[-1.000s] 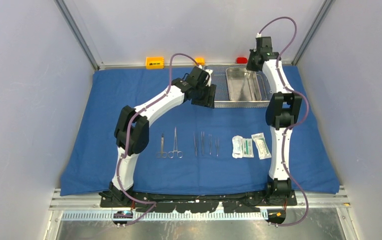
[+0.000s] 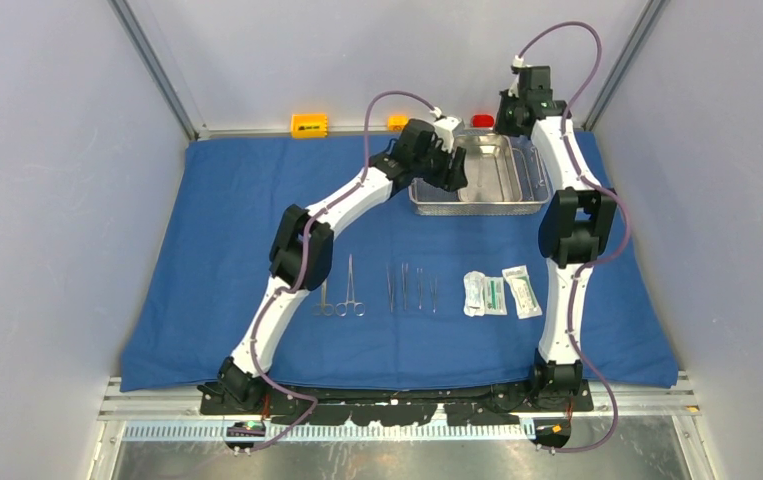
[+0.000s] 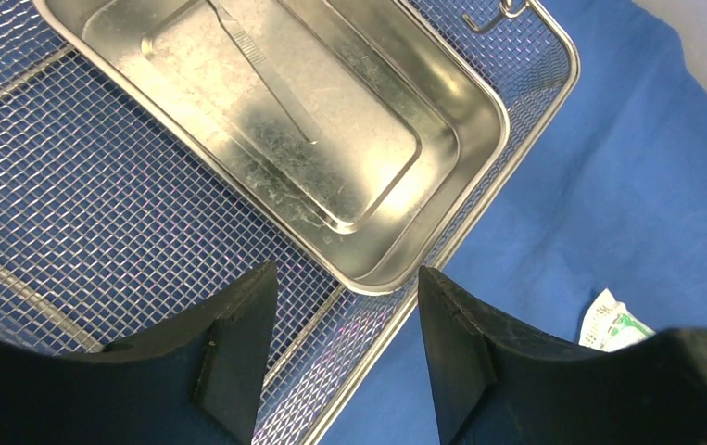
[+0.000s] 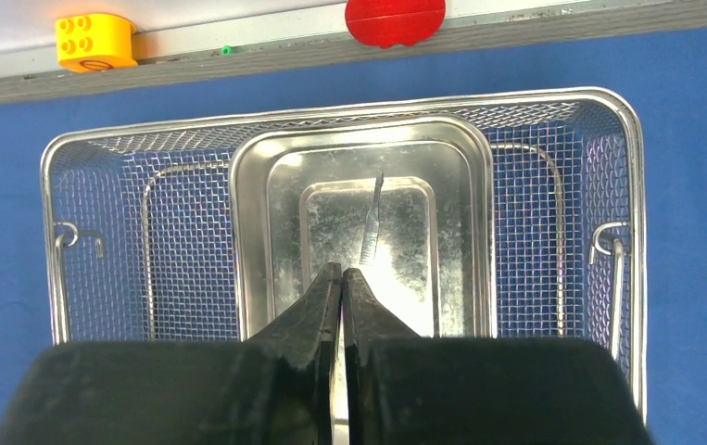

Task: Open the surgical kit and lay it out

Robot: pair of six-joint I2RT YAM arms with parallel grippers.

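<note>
A silver metal tray (image 4: 465, 232) sits inside a wire mesh basket (image 2: 477, 209). One slim serrated-handled metal instrument lies on the tray floor; the right wrist view shows the instrument (image 4: 371, 222) just ahead of my right fingertips. My left gripper (image 2: 454, 180) is over the basket's left part. Its fingers (image 3: 243, 338) stand well apart with nothing held, near the tray's corner in the left wrist view. Above the basket's back side hangs my right gripper (image 2: 502, 130). Only a narrow gap separates its fingers (image 4: 317, 320), and I see nothing held there.
Scissors-like instruments (image 2: 350, 290), slim instruments (image 2: 405, 287) and white-green packets (image 2: 521, 291) lie across the front of the blue cloth. Behind the basket are a yellow block (image 4: 96, 42) and a red piece (image 4: 396, 19). The cloth's left side is free.
My left gripper has moved right, over the basket and up to the tray.
</note>
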